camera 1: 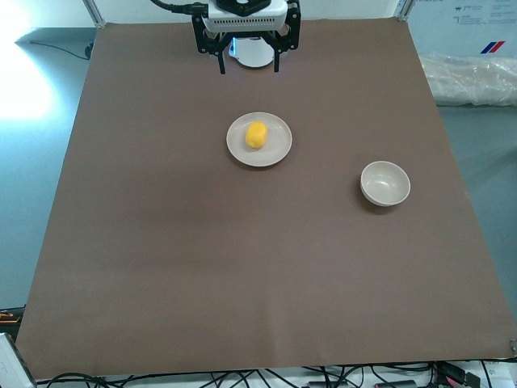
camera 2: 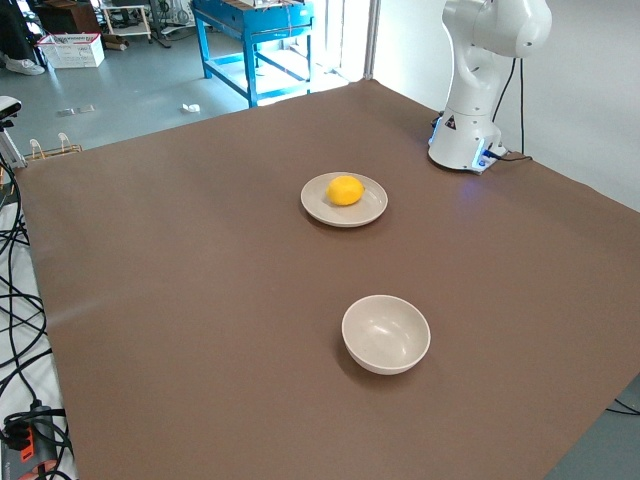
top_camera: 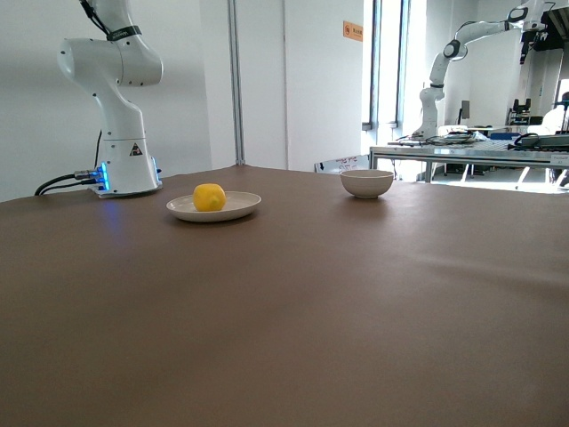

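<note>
A yellow lemon-like object (camera 1: 256, 134) (top_camera: 209, 197) (camera 2: 345, 190) rests on a white plate (camera 1: 275, 149) (top_camera: 244, 205) (camera 2: 370, 205) in the middle-back of the table. An empty white bowl (camera 1: 385, 183) (top_camera: 366, 182) (camera 2: 386, 334) stands apart from the plate, to its right in the left view. The gripper (camera 1: 248, 66) is at the top edge of the left view, over the back of the table, apart from the plate and bowl; whether it is open or shut is unclear. In the top and right views only the arm shows.
The brown table (camera 1: 242, 267) is otherwise clear, with wide free room around the plate and bowl. The arm's white base (top_camera: 129, 169) stands at the back edge. Cables (camera 2: 20, 330) run along one edge, off the tabletop.
</note>
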